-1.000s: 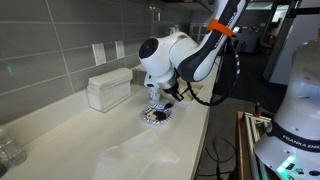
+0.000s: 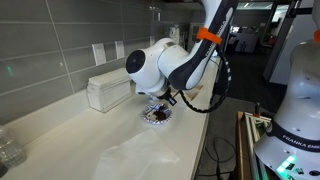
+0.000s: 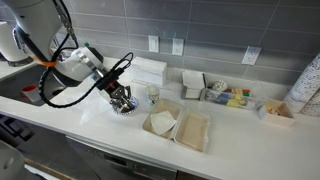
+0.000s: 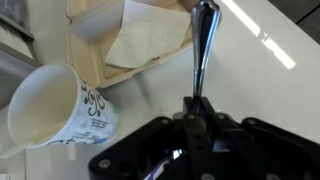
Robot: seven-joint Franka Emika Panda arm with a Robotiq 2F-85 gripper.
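Note:
A shiny metal utensil stands between the fingertips of my gripper, which is shut on it in the wrist view. Its broad, rounded end points away from the fingers; whether the rest is a spoon or a fork is hidden. A small patterned plate with dark pieces on it lies on the white counter. In exterior view 2 the gripper is low over this plate, and the arm partly covers it. I cannot tell whether the utensil touches the food.
A white cup with dark lettering stands close beside the gripper. Beyond it are a shallow tray with a paper napkin and another tray. A clear container of colourful items sits near the wall. The right counter is mostly free.
In exterior view 1 the arm's white joint has shifted left and slightly down, nearer the back wall. The plate and a white box look unmoved.

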